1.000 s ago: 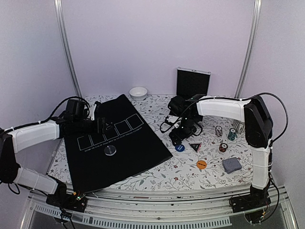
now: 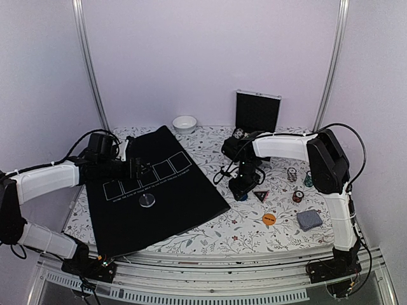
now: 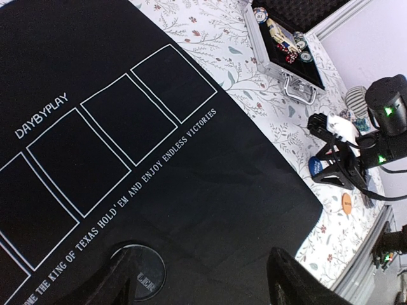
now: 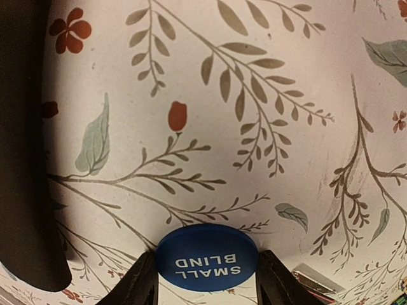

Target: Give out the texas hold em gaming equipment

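The blue SMALL BLIND disc (image 4: 207, 257) lies between the fingertips of my right gripper, one at each side edge. Those fingers look very close to the disc or touching it; whether they grip it is unclear. In the top view the blue disc (image 2: 242, 197) is partly hidden beneath that gripper. Over the black mat (image 2: 159, 222) my left gripper stands open with nothing between its fingers. The clear-rimmed DEALER disc (image 2: 147, 200) rests on the mat. Right of the blue disc are a dark triangular marker (image 2: 261, 196) and an orange disc (image 2: 269, 218).
An open chip case (image 2: 257, 111) stands at the back, partly behind my right arm. Chip stacks (image 2: 297, 196) and a grey card deck (image 2: 310, 220) sit at the right. A white bowl (image 2: 184, 124) is at the back. The mat's front half is largely free.
My right gripper has moved left and toward the front, coming down around the blue disc, which showed uncovered before. The left arm and the other objects stay put.
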